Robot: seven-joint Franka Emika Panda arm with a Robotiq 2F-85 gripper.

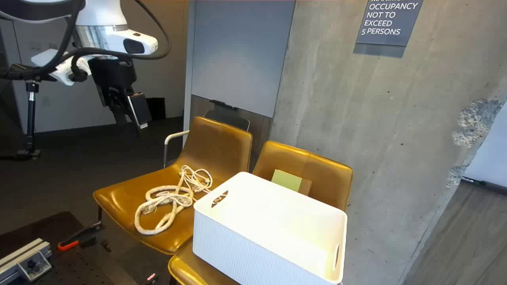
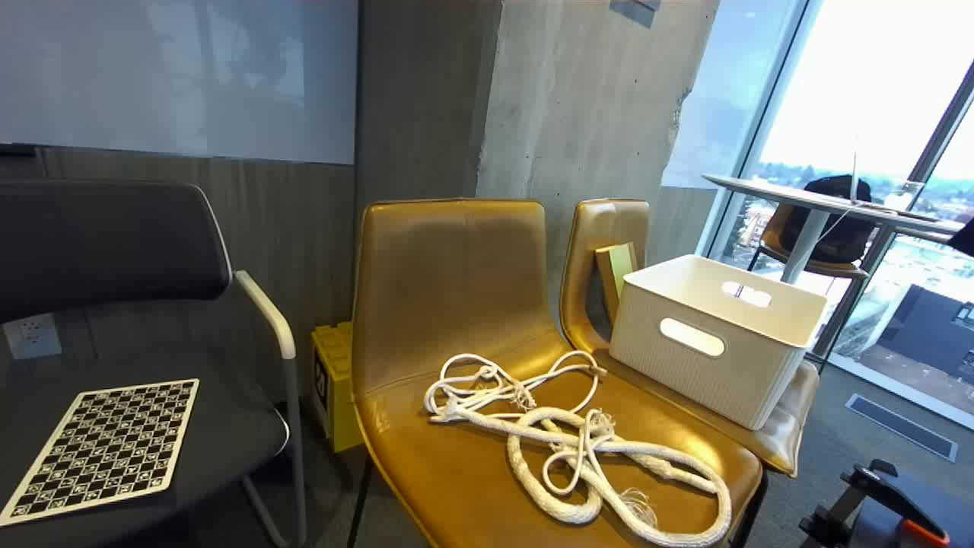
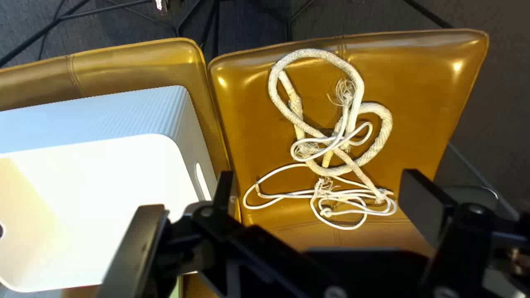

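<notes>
White ropes, one thick and others thin, lie loosely tangled on the seat of a tan chair; the thick rope (image 3: 381, 136) and a thin cord (image 3: 283, 195) show in the wrist view, and the rope bundle (image 2: 584, 447) also in exterior view 2. On the neighbouring chair stands a white ribbed bin (image 1: 266, 259) with handle slots, its visible inside empty. My gripper is open high above the rope, its fingers wide apart with nothing between them. Exterior view 1 has the gripper (image 1: 130, 124) at upper left, well clear of both chairs.
A green-and-tan box (image 1: 287, 181) leans on the backrest behind the bin. Concrete wall (image 1: 370, 142) rises behind the chairs. A black chair (image 2: 100, 256) holds a checkered board (image 2: 109, 443). An orange-handled tool (image 1: 71, 244) lies on the dark table at lower left.
</notes>
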